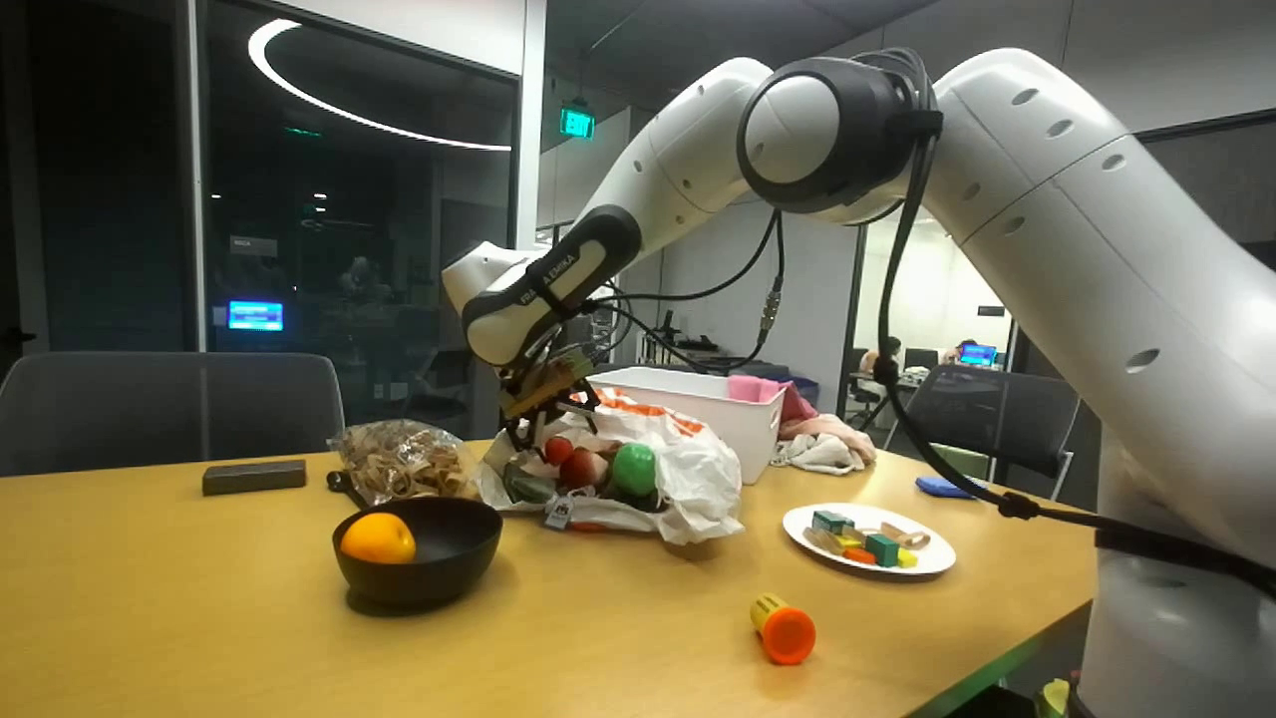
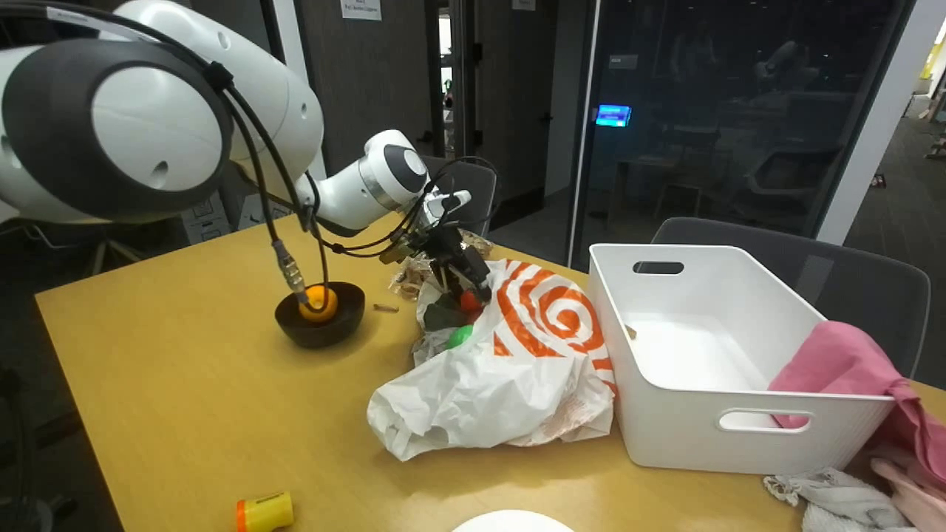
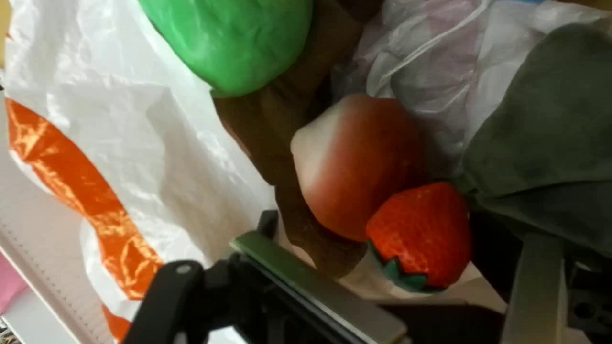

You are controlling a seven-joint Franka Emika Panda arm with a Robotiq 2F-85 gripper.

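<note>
A red strawberry [image 3: 423, 236] with green leaves rests against a red and pale round fruit [image 3: 355, 163] in the mouth of a white plastic bag [image 1: 700, 479]. My gripper is open just over the strawberry, one finger [image 3: 321, 289] on each side of it in the wrist view. Whether the fingers touch it cannot be told. A green round item [image 3: 238, 40] lies past the round fruit, and a dark green cloth-like item [image 3: 545, 120] lies to the right. In exterior view 1 the gripper [image 1: 550, 425] points down at the bag's left end.
A black bowl [image 1: 449, 556] holding an orange [image 1: 379, 538] stands in front of the bag. A white bin [image 2: 709, 425] stands behind it. A plate of small blocks [image 1: 803, 527] and a yellow and orange tube [image 1: 785, 628] are on the right. The front left table is clear.
</note>
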